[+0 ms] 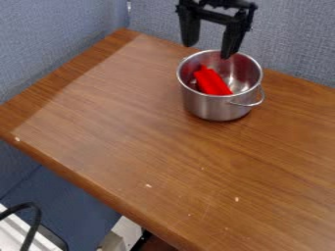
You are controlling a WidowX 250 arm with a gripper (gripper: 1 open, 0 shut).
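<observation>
A black gripper (210, 39) hangs open above a steel pot (216, 107) with a wire handle on its right side, its two fingers apart with nothing between them. A red block (213, 81) lies tilted inside the pot, below the gripper.
The wooden table (141, 167) is bare around the pot, with wide free room to the left and in front. Grey-blue padded walls stand behind and to the left. A white object (19, 235) with a black cable sits off the table at the lower left.
</observation>
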